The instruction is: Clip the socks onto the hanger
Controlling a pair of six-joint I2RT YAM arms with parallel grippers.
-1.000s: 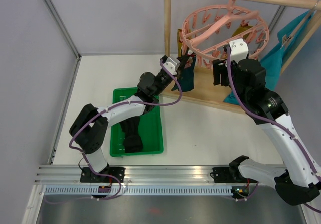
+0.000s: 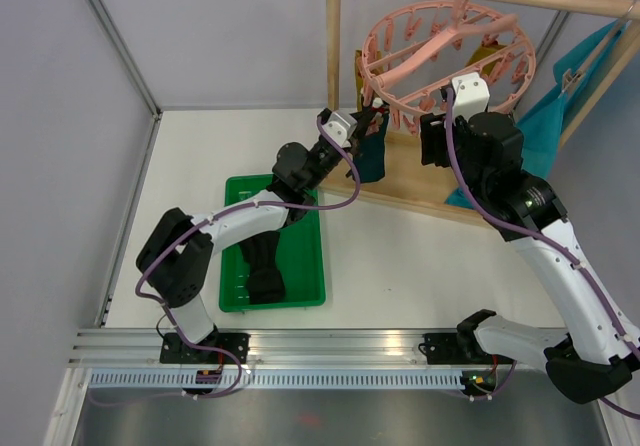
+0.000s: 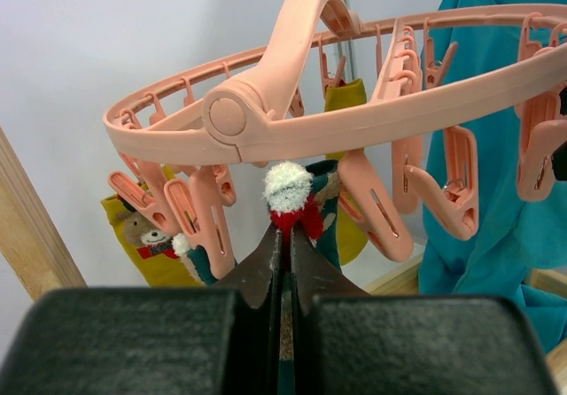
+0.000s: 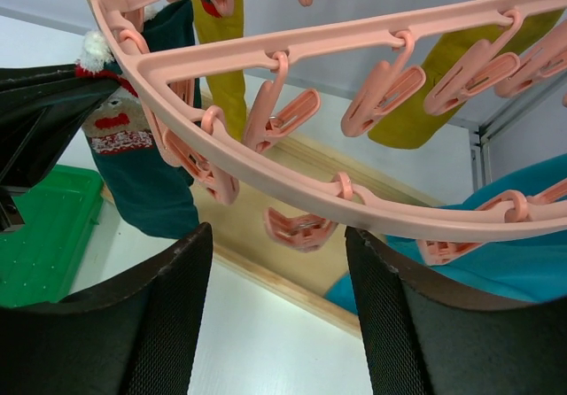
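Note:
The round pink hanger (image 2: 410, 63) with clips around its rim hangs from a wooden bar. My left gripper is shut on a dark green sock (image 4: 146, 191) near its white-and-red top, holding it upright at the hanger's left rim. In the right wrist view, a clip (image 4: 168, 138) hangs close to that sock; whether it grips the cloth I cannot tell. Yellow socks (image 4: 221, 58) (image 4: 425, 120) hang at the hanger's left and far side. My right gripper is part open below the near rim, a pink clip (image 4: 299, 231) showing between its fingertips, apparently untouched.
A green tray (image 2: 230, 296) with black cloth (image 2: 265, 266) stands beneath the left arm. Teal cloth (image 2: 545, 126) hangs at the right of the wooden rack (image 2: 333, 46). White table (image 2: 400, 266) is bare between the arms.
My right gripper has shifted slightly left and back toward the hanger's near rim. The left arm stays in place with the green sock.

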